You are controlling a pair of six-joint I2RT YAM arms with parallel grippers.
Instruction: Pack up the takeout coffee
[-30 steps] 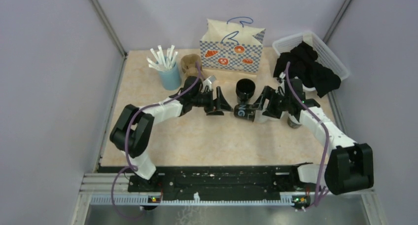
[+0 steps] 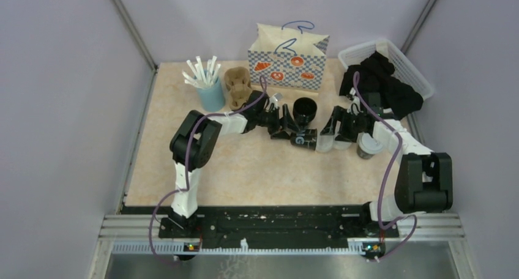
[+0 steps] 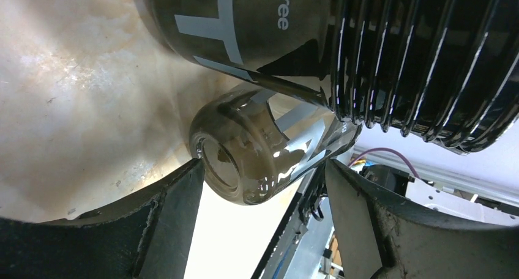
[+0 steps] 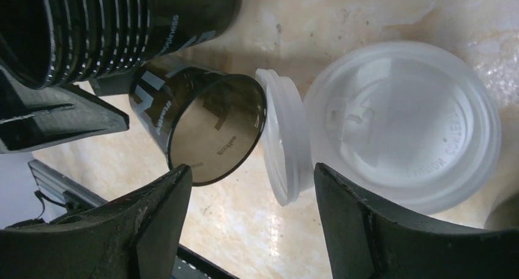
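A dark cup with pale lettering point(image 2: 303, 138) lies on its side mid-table, its mouth facing right. My left gripper is open at its base, one finger on either side in the left wrist view. Upright behind it stands a dark ribbed cup point(image 2: 304, 109). Against the lying cup's mouth a clear lid point(image 4: 289, 138) stands on edge. A second clear lid point(image 4: 404, 126) lies flat to its right. My right gripper is part open over the standing lid, with nothing visibly gripped.
A lidded cup point(image 2: 368, 145) stands to the right. Behind are a checkered paper bag point(image 2: 287, 68), a brown cup carrier point(image 2: 237, 82), a blue straw holder point(image 2: 212, 98) and a white basket point(image 2: 406, 63) with black cloth. The front table is clear.
My left gripper has moved right, up to the lying cup's base. My right gripper has shifted slightly right, uncovering more of the lids. The cups have stayed in place.
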